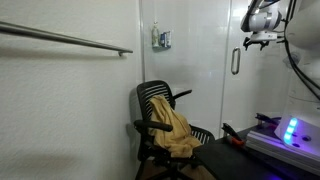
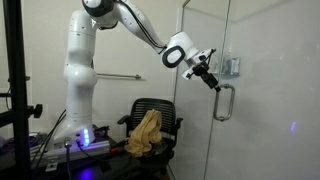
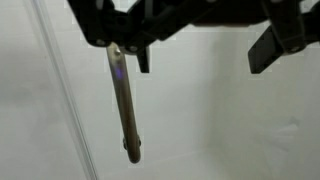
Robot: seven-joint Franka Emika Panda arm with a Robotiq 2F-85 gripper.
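A metal bar handle (image 1: pixel 235 62) stands upright on the pale glass-like door panel (image 1: pixel 210 95); the second exterior view shows the handle (image 2: pixel 231 103) too. My gripper (image 1: pixel 250 42) is up near the handle's upper end, its fingers apart. From the second exterior view, the gripper (image 2: pixel 215 70) reaches toward the handle from the left. In the wrist view the handle (image 3: pixel 125 105) runs down beside the left finger (image 3: pixel 143 58), outside the wide gap of the gripper. Nothing sits between the fingers, and contact with the handle cannot be made out.
A black office chair (image 1: pixel 147 100) with a tan cloth (image 1: pixel 172 128) draped on it stands by the wall. A long rail (image 1: pixel 70 42) runs along the left wall. Small bottles (image 1: pixel 160 38) hang on the panel. Floor near the door looks clear.
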